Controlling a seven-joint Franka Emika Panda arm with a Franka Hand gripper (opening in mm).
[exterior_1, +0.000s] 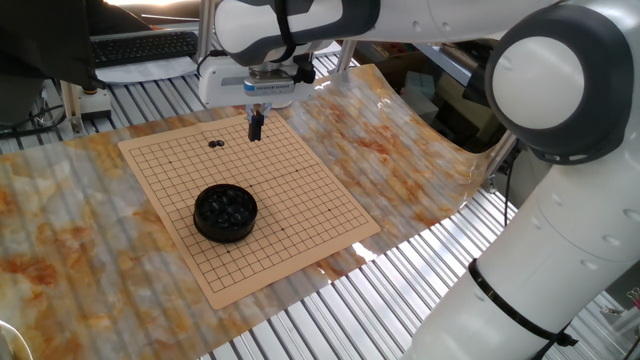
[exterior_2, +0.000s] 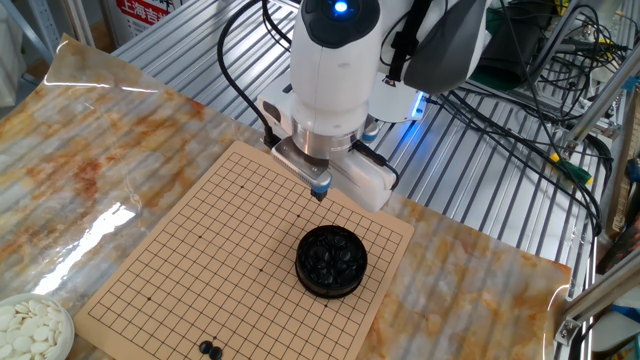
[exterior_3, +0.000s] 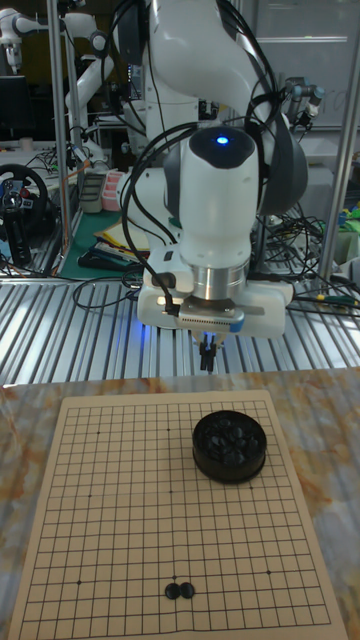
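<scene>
A tan gridded board (exterior_1: 290, 215) lies on the marbled sheet. On it stands a round black bowl (exterior_1: 225, 228) filled with black stones (exterior_2: 325, 262). Two loose black stones lie side by side on the grid; the left one (exterior_3: 173, 591) and the right one (exterior_3: 187, 590) are close together near one edge. My gripper (exterior_1: 256, 128) hangs above the board, apart from the bowl and the loose stones. Its dark fingertips (exterior_3: 207, 361) meet in exterior view 3, and nothing shows between them. Exterior view 2 mostly hides the fingers behind the hand.
A white bowl of white stones (exterior_2: 34, 328) stands beside the board, cut off by the frame edge. The marbled sheet (exterior_2: 470, 290) around the board is largely clear. Ribbed metal table (exterior_3: 64, 331) shows beyond the sheet, with cables (exterior_2: 545, 150) to one side.
</scene>
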